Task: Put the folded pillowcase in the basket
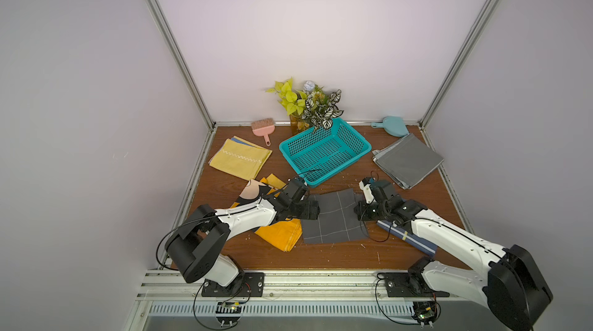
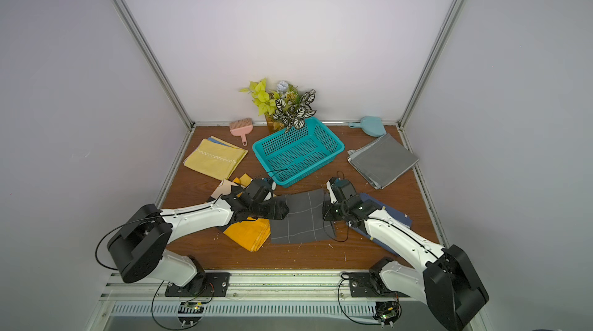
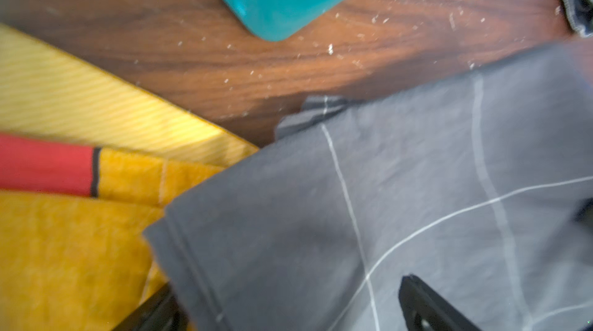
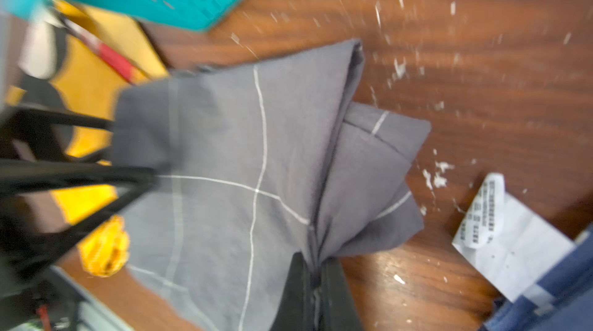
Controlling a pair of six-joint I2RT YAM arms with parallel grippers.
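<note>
A dark grey pillowcase (image 1: 330, 226) with white grid lines lies folded on the table in front of the teal basket (image 1: 325, 151). In the right wrist view my right gripper is shut on its bunched right edge (image 4: 370, 164). My left gripper stands open over the left end of the pillowcase, fingers apart at the bottom of the left wrist view.
Orange cloths (image 1: 278, 238) lie at left under the left arm, a yellow folded cloth (image 1: 237, 159) behind them. A grey stack (image 1: 407, 161) and blue striped cloth (image 1: 407, 238) are at right. Plants (image 1: 309, 102), a pink brush (image 1: 263, 127) and a blue dustpan (image 1: 393, 125) stand at the back.
</note>
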